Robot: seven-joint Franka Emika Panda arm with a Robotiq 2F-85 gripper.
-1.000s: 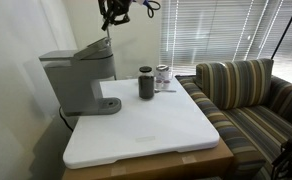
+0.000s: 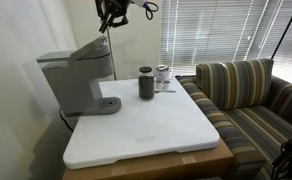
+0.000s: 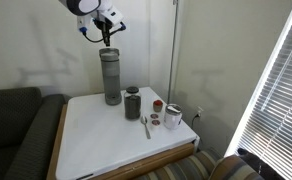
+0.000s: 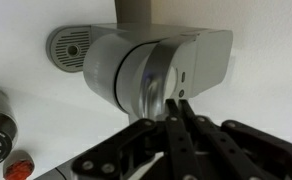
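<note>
A grey coffee maker [image 2: 78,85] stands upright at the left back of the white table, its drip tray facing the table's middle. Its lid [image 2: 90,47] looks slightly raised at the front in exterior view 1. Just above the machine's top is my gripper [image 3: 107,43], pointing down. In the wrist view the fingertips [image 4: 172,104] are close together over the machine's silvery front edge [image 4: 162,75]. Nothing shows between them, so the gripper is shut. Whether the fingers touch the lid, I cannot tell.
A dark jar [image 2: 146,84] stands near the machine. Near it are a light can [image 2: 163,76], a small red-topped container [image 3: 157,105] and a spoon [image 3: 146,127]. The front of the white table [image 2: 141,130] is clear. A striped armchair [image 2: 236,85] borders the right side.
</note>
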